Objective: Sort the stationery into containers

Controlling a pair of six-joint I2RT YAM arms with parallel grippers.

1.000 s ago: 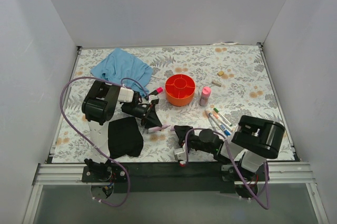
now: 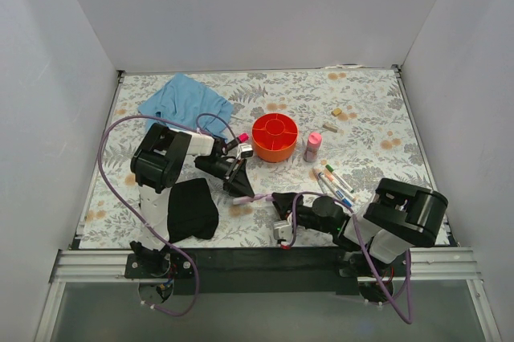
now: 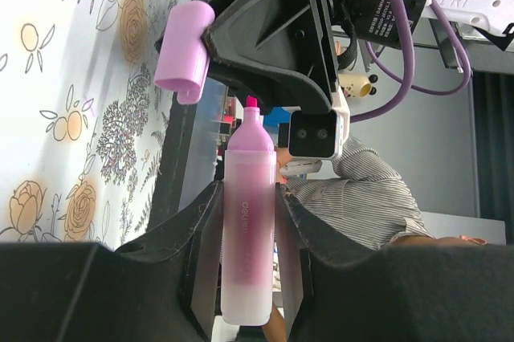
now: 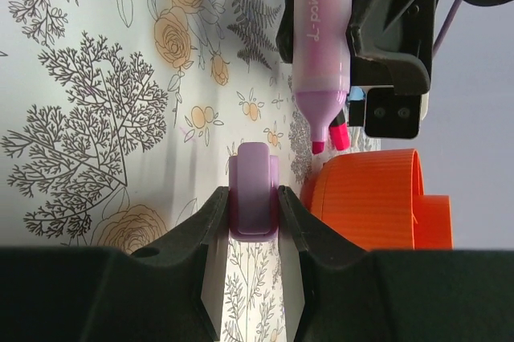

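Uncapped, a pink marker [image 3: 248, 230] lies between the fingers of my left gripper, which grips its barrel; its reddish tip shows in both wrist views. My right gripper is shut on a pink cap [image 4: 254, 185]. From above, the marker [image 2: 242, 200] lies roughly level, its tip pointing at the cap [image 2: 267, 197] with little or no gap. In the wrist views, tip and cap are apart and not in line. The orange divided container [image 2: 274, 154] stands behind both grippers.
Another marker with a pinkish-red cap [image 2: 242, 138] lies beside the left arm. Several markers [image 2: 337, 185] lie right of centre, near a pink cylinder [image 2: 312, 147]. An eraser [image 2: 336, 111] is farther back. Blue cloth [image 2: 183, 101] and black cloth [image 2: 191, 209] cover the left; the back right is mostly clear.
My left gripper has shifted slightly right with the marker, and the right arm has moved a little to the right with the cap. Both grippers still hold their pieces.
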